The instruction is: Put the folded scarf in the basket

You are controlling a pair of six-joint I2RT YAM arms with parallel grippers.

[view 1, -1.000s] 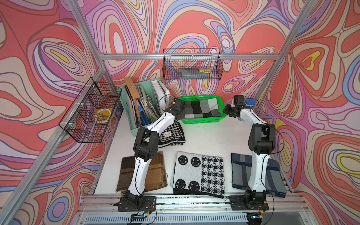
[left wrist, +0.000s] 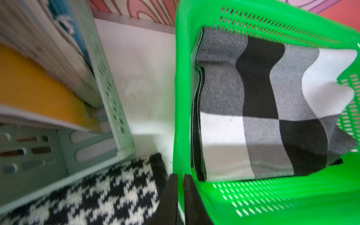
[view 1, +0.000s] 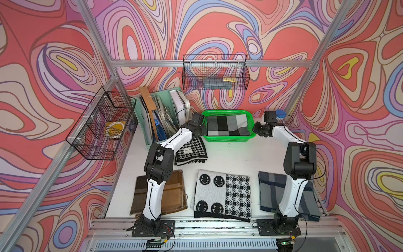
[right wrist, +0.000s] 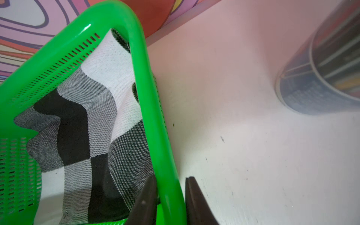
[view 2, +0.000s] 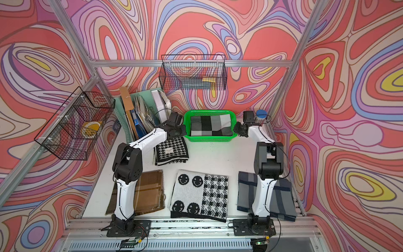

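Observation:
The green basket (view 1: 228, 139) stands on the table near the back wall. In it lies the folded black, grey and white checked scarf (view 1: 227, 125), with a bend in its right end. At the basket's left rim is my left gripper, its fingers slightly parted, a thin strip of green showing between them. My right gripper stands open at the right rim; one finger is on the inner side and the other outside, with the rim between. Neither gripper touches the scarf.
A pale green bin (view 1: 141, 121) of papers is left of the basket, with a houndstooth cloth (view 1: 197, 153) in front. A cup (right wrist: 318, 82) stands to the right. Brown (view 1: 168, 193), smiley-face (view 1: 222, 195) and grey-blue (view 1: 270, 189) cloths line the front. Mid-table is clear.
Both arms have drawn back slightly.

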